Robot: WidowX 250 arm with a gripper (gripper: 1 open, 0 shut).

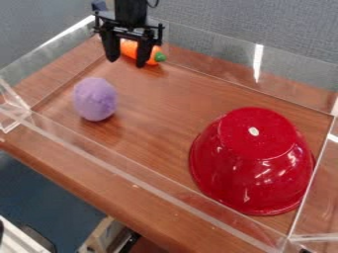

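My black gripper [126, 53] is at the top left, open, directly over an orange toy carrot [152, 53] with a green tip, partly hiding it. A pale purple oval object [94, 99] sits on the wooden table at the left. A large red upturned bowl [252, 159] lies at the right.
Clear low plastic walls [258, 64] border the wooden tabletop [172, 119]. The middle of the table between the purple object and the red bowl is clear.
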